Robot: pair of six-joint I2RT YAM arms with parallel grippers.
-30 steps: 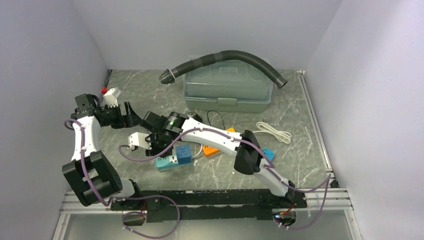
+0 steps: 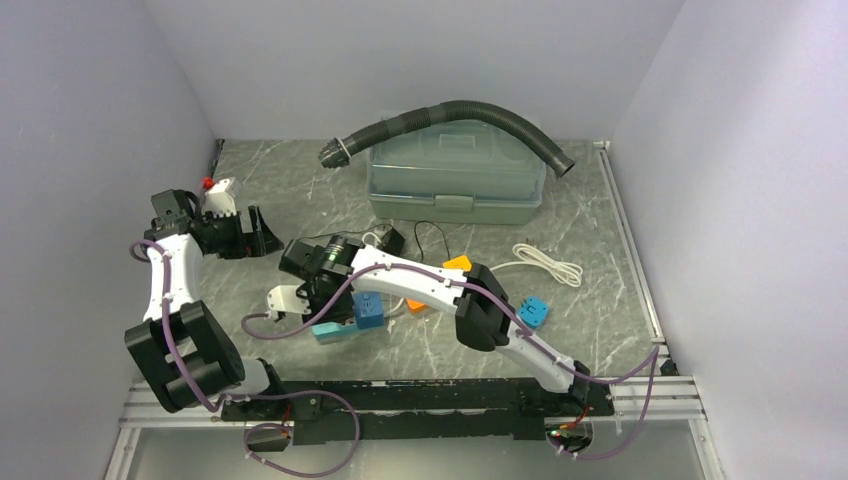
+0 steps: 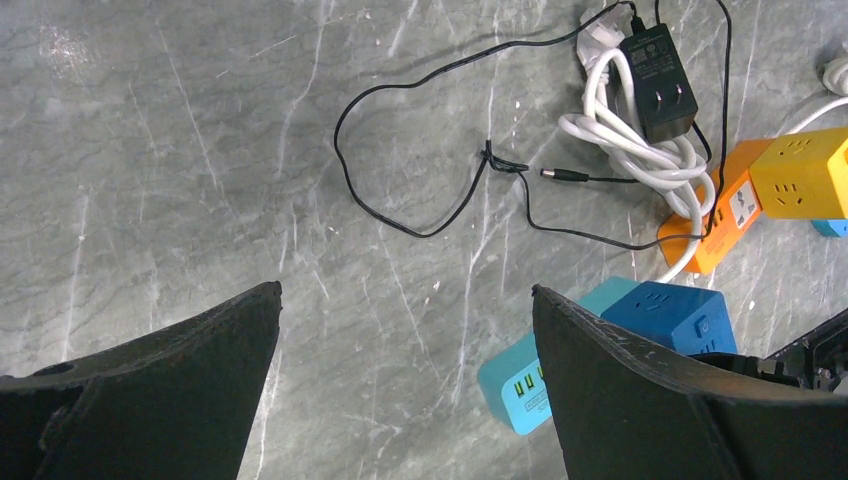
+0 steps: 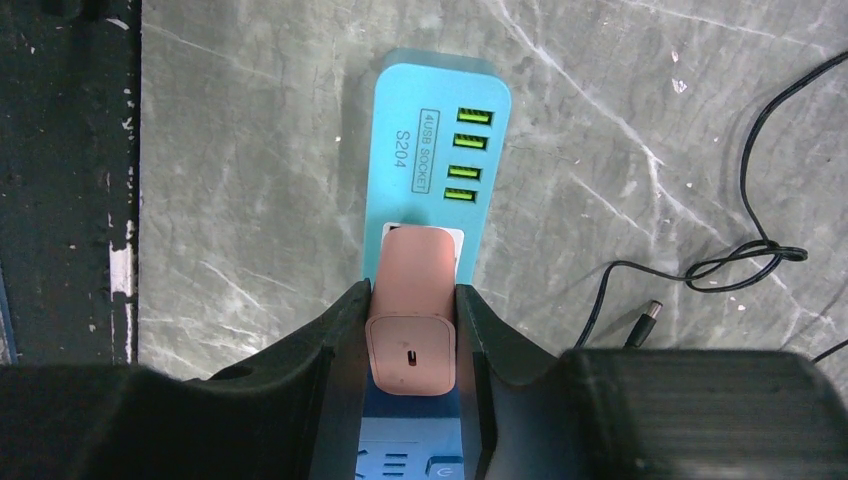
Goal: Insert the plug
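Note:
A pink plug [image 4: 412, 300] stands between the fingers of my right gripper, which touch it on both sides. It sits over the white socket patch on the teal part of a power strip [image 4: 435, 150]; its prongs are hidden, so how deep it sits cannot be told. Beyond the plug, the strip's blue block [image 4: 410, 440] shows partly. From above, my right gripper [image 2: 335, 312] covers the middle of the strip. My left gripper stands open with nothing between its fingers, over bare table to the left of the strip.
An orange socket block [image 3: 710, 220], a black adapter [image 3: 657, 82] and a white cable [image 3: 640, 150] lie right of a loose black cord [image 3: 425, 235]. A green box [image 2: 455, 190] with a black hose [image 2: 470, 110] stands at the back.
My right gripper has come down closer to the power strip, and now covers the white socket patch that showed before. The left arm has moved its gripper slightly left and down.

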